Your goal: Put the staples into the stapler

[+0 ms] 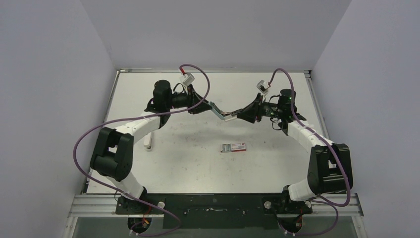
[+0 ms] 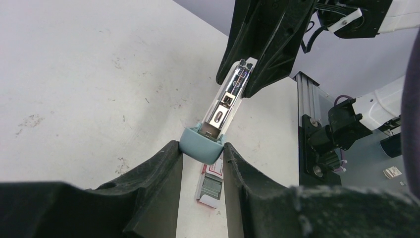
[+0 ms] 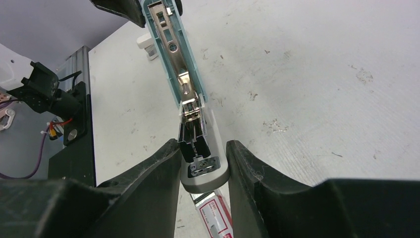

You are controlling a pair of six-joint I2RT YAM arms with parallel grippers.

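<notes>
An opened stapler (image 1: pixel 223 113) is held in the air between both arms, its metal magazine showing. My left gripper has its fingertips on the light-blue end (image 2: pixel 200 144); my right gripper is shut on the white-and-metal end (image 3: pixel 203 178). In the right wrist view the blue body (image 3: pixel 192 67) runs away toward the left gripper. Below, on the table, lies a small staple box (image 1: pixel 234 148) with a red-and-white label.
A white object (image 1: pixel 147 141) lies at the left of the table, near the left arm. The table (image 1: pixel 188 168) is otherwise mostly clear, with a dark strip along its front edge.
</notes>
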